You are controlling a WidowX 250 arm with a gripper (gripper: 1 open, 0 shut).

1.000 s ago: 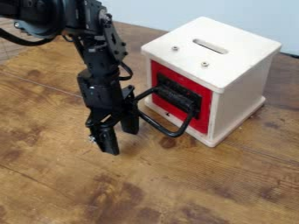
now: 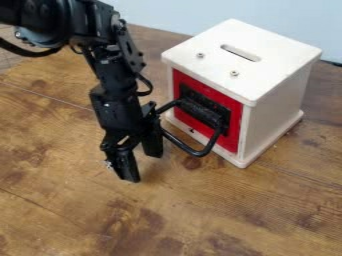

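My black gripper [image 2: 140, 158] hangs low over the wooden floor at the left of a white wooden box [image 2: 267, 85], its two fingers spread open with nothing visible between them. The box has a slot and screws on top and a red front panel [image 2: 229, 142] with a black grille. A black bar handle [image 2: 201, 150] sticks out from that front, reaching close beside my gripper; whether they touch I cannot tell.
The bare wooden surface [image 2: 201, 215] is clear in the foreground and at the left. A pale wall [image 2: 307, 20] stands behind the box.
My arm and gripper have shifted very slightly over the last second. The box and handle look the same.
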